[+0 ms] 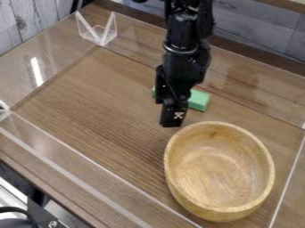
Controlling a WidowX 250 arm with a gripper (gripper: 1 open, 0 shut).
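The black arm reaches down from the top of the camera view, its open gripper [172, 113] low over the wooden table. A green block [198, 101] lies just behind and to the right of the fingers, partly hidden by the gripper body.
A large beige oval bowl [218, 174] sits at the front right, just below the gripper. A small clear plastic V-shaped piece [98, 28] stands at the back left. The left and middle of the table [89, 111] are otherwise clear.
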